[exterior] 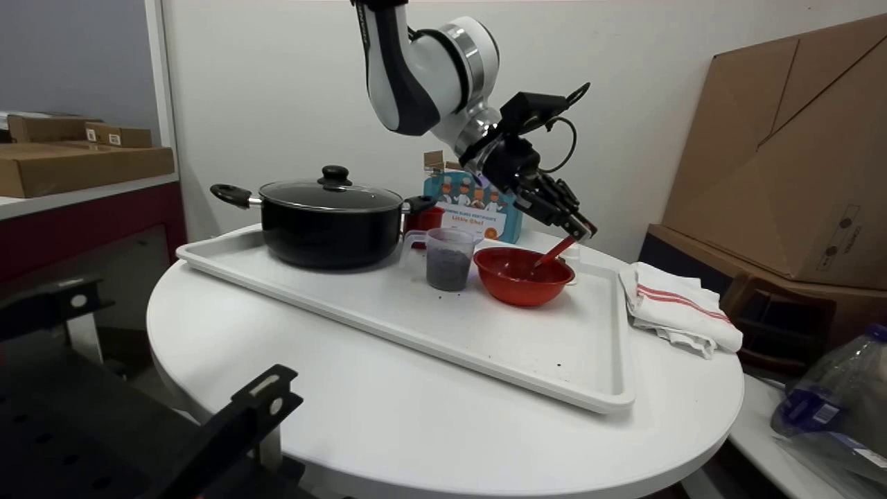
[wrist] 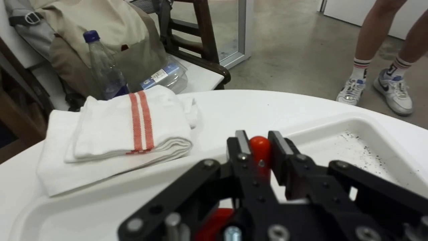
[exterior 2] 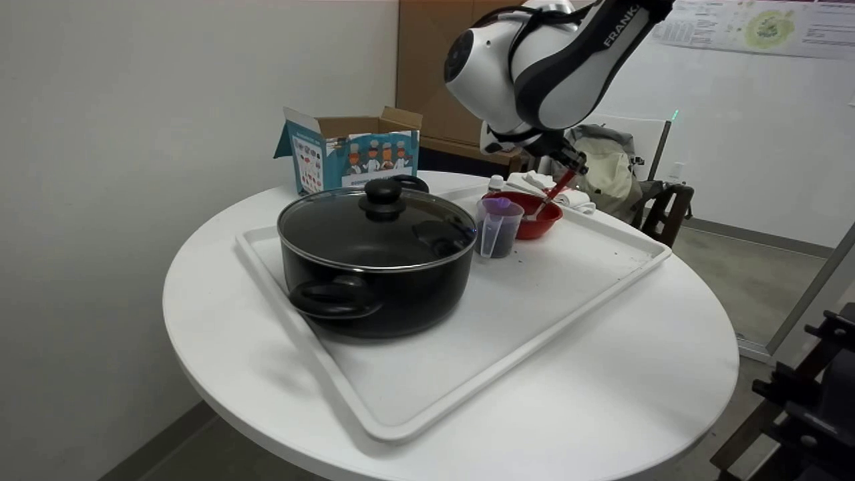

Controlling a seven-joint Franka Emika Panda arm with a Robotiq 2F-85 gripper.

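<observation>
My gripper is shut on the red handle of a utensil (wrist: 260,149), whose rounded end shows between the fingers. In exterior view 1 the handle slants down into a red bowl (exterior: 520,290) on the white tray, below my gripper (exterior: 586,231). The utensil's lower end is inside the bowl; its exact shape is hard to make out. Left of the bowl stands a clear measuring cup (exterior: 449,265) with dark contents. In exterior view 2 the red bowl (exterior 2: 535,228) is partly behind the cup (exterior 2: 498,231).
A black lidded pot (exterior: 330,224) fills the tray's left part. Behind are a blue box (exterior: 474,204) and a red container (exterior: 425,220). A folded white towel (exterior: 678,303) lies right of the tray (exterior: 532,378). The tray's front right is clear apart from dark specks.
</observation>
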